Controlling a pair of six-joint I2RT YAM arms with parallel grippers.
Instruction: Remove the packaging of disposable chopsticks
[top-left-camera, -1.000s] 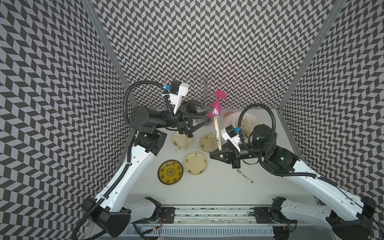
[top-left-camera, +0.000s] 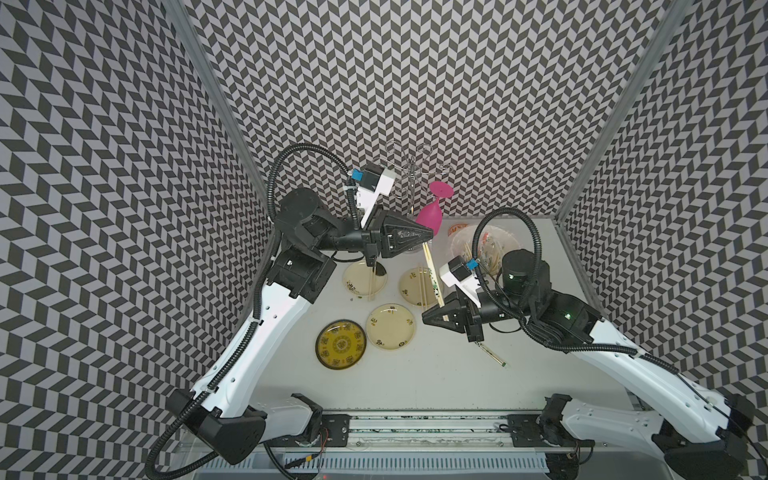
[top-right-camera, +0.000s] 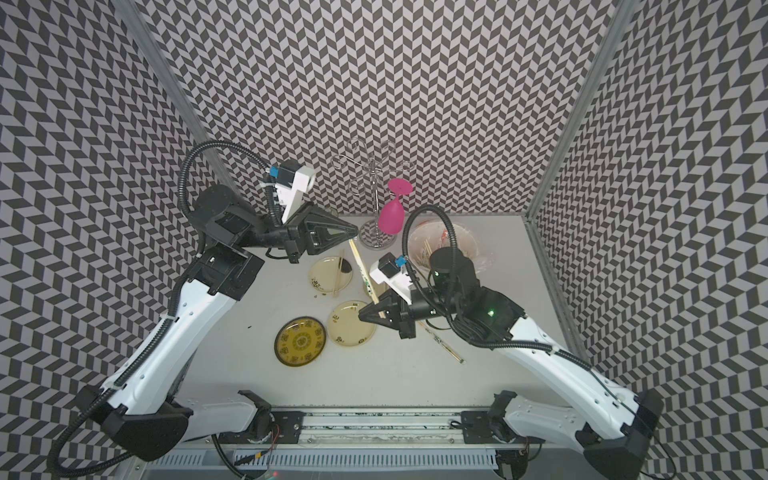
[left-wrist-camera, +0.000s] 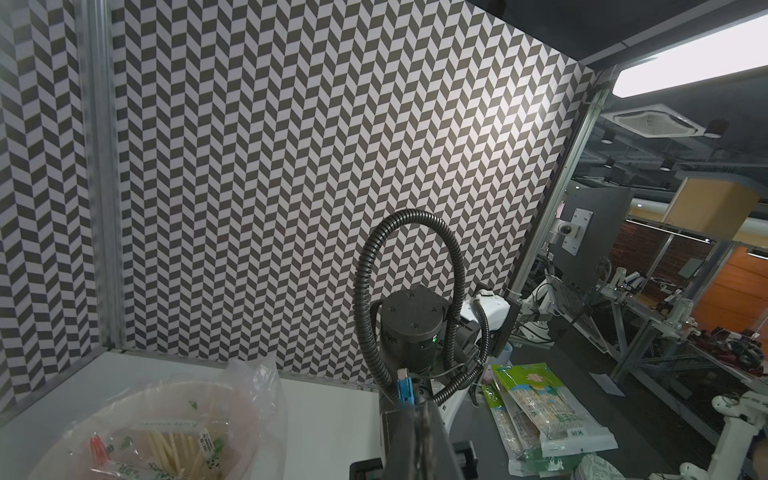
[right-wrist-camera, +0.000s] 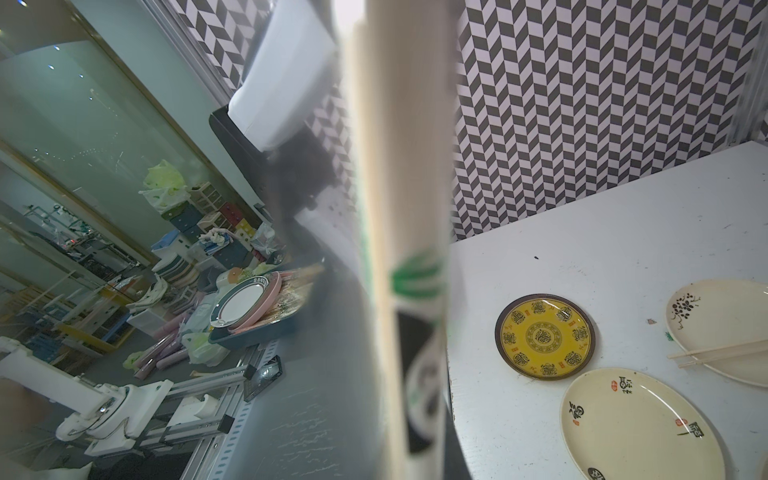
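Note:
A packaged pair of chopsticks (top-left-camera: 434, 276) (top-right-camera: 364, 268) slants between my two grippers, filling the middle of the right wrist view as a blurred wrapper (right-wrist-camera: 408, 240) with green print. My left gripper (top-left-camera: 428, 235) (top-right-camera: 352, 232) is shut at its upper end, on what looks like the wrapper's tip. My right gripper (top-left-camera: 425, 316) (top-right-camera: 364, 315) is shut on the lower part, pointing left. The fingertips' exact hold is small in the top views. Another packaged pair (top-left-camera: 492, 354) lies on the table at the front right.
Cream plates (top-left-camera: 391, 326) with loose chopsticks on some and a yellow-brown plate (top-left-camera: 341, 345) lie centre-left. A clear bag-lined bin (top-right-camera: 464, 232) holding sticks stands back right, a pink object (top-right-camera: 392, 212) and wire stand at the back. The table front is otherwise clear.
My left gripper has moved right onto the chopsticks' upper end and shut there, where the wrapper end showed free earlier. My right gripper has shifted only slightly.

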